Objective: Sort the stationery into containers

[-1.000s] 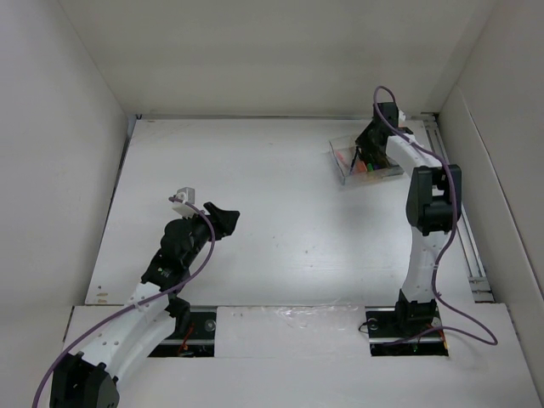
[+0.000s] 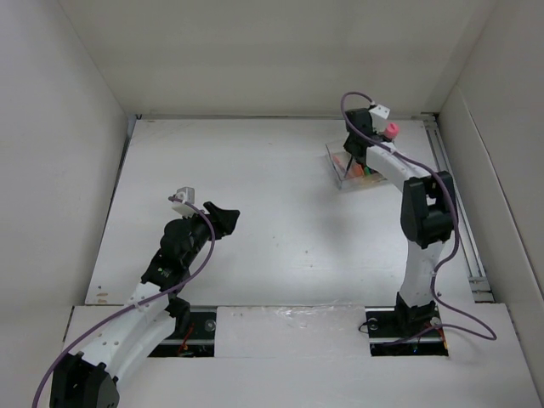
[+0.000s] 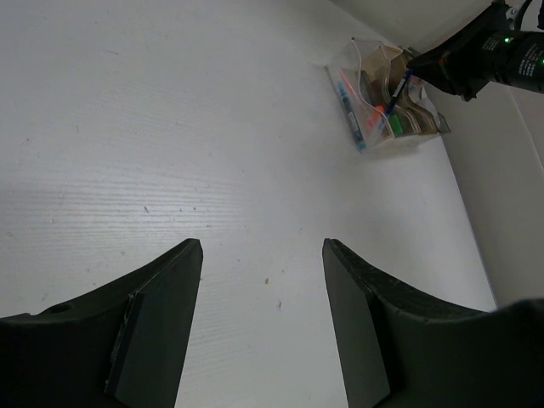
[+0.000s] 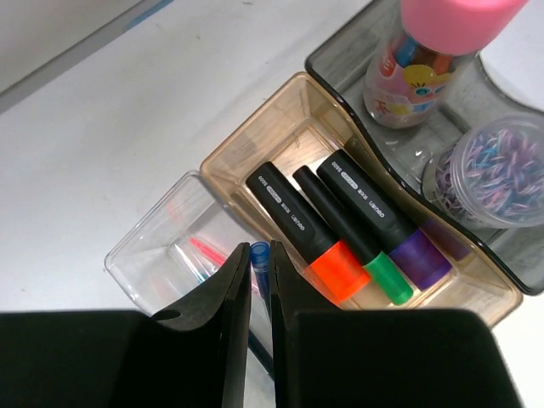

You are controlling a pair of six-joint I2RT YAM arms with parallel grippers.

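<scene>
My right gripper is shut on a blue pen [image 4: 260, 253], held over the clear compartment [image 4: 153, 263] of the organizer at the back right, where other slim pens lie. The amber compartment [image 4: 280, 102] holds orange, green and purple markers [image 4: 314, 246]. The grey compartment [image 4: 527, 255] holds a pink-lidded jar [image 4: 404, 85] and a tub of paper clips [image 4: 497, 174]. In the left wrist view the organizer [image 3: 340, 59] shows at top right, far from my left gripper, which is open and empty.
The white table [image 2: 263, 212] is bare across its middle and left. Walls enclose the back and sides, and a metal rail runs along the right edge near the organizer.
My right arm has shifted left over the organizer, uncovering the pink lid in the top view. The left arm has stayed still.
</scene>
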